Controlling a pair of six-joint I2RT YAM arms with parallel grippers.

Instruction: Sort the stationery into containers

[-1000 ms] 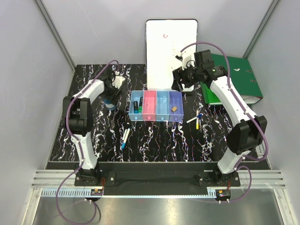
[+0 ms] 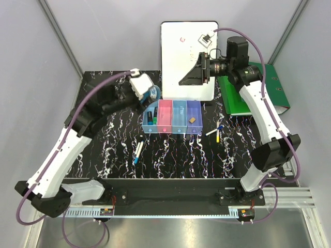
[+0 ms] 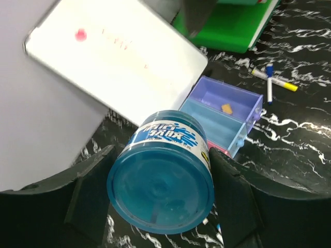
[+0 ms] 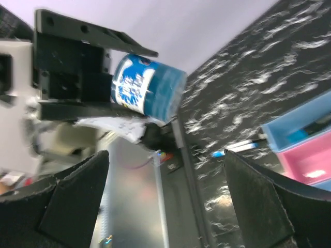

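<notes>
A blue round jar with a white label point(image 3: 168, 135) is clasped in my left gripper, raised well above the table. In the top view this jar point(image 2: 154, 93) shows near the upper edge of the compartment box. My right gripper point(image 2: 194, 81) hangs open over the whiteboard's lower right, nothing between its fingers. The box has a light blue compartment point(image 2: 146, 126) with dark and green items, an empty-looking pink one point(image 2: 165, 111), another blue one point(image 2: 179, 113), and a purple one point(image 2: 193, 109) holding a small tan block point(image 2: 192, 120). Markers point(image 2: 138, 153) lie at the box's lower left.
Right of the box lie a yellow marker point(image 2: 217, 135) and a white-and-blue marker point(image 2: 212, 132). A whiteboard point(image 2: 181, 57) stands behind, with a green binder point(image 2: 274, 90) at the right. The front of the dark table is mostly clear.
My left gripper has lifted the jar off the left part of the table and carried it up and rightward toward the box. The right arm has shifted up slightly, its gripper turning inward.
</notes>
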